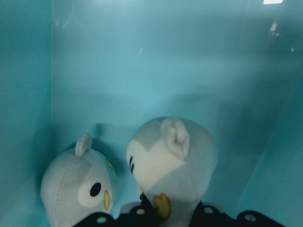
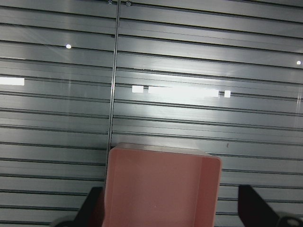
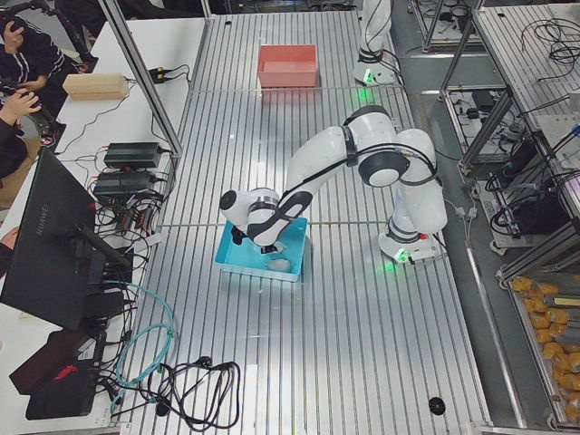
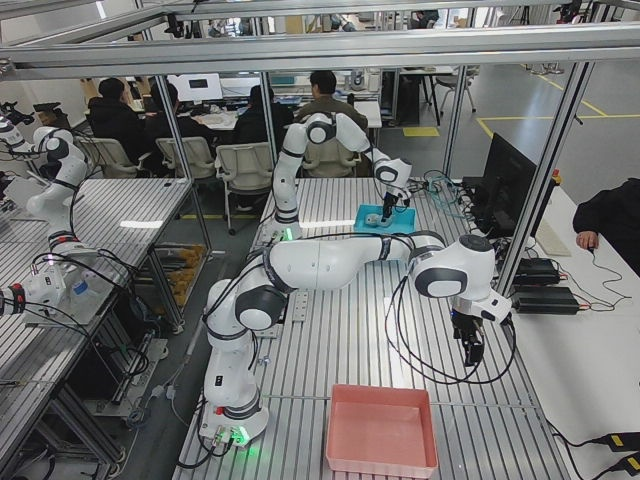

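A blue bin [image 3: 236,267] holds plush penguin toys. In the left wrist view one plush [image 1: 75,184] lies at lower left, and a second plush [image 1: 168,156] sits between the black fingers of my left gripper; whether they grip it is unclear. My right gripper [image 4: 468,340] hangs over the slatted table, above and behind a pink bin [image 4: 380,430]; in the right wrist view its fingers stand apart with the empty pink bin [image 2: 156,184] below.
A monitor [image 3: 50,245], power boxes and coiled cables line the table's left edge. The middle of the slatted table [image 3: 254,136] between the bins is clear.
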